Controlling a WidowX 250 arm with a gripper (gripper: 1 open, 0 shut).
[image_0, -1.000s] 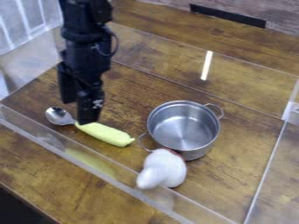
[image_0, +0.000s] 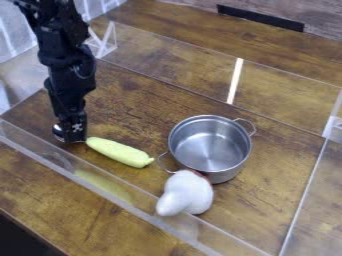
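Observation:
My black gripper (image_0: 70, 128) is open and low at the left of the board, over a metal spoon (image_0: 60, 133) that it mostly hides. Just right of it a pale yellow-green corn-like piece (image_0: 118, 152) lies on the wood. Whether the fingers touch the spoon I cannot tell.
A steel pot (image_0: 210, 148) stands to the right, with a white bulbous object (image_0: 187, 195) in front of it. Clear plastic walls edge the wooden surface (image_0: 160, 80), whose back part is mostly free.
The gripper has moved left and down onto the spoon's place. The yellow piece, pot and white object have not moved.

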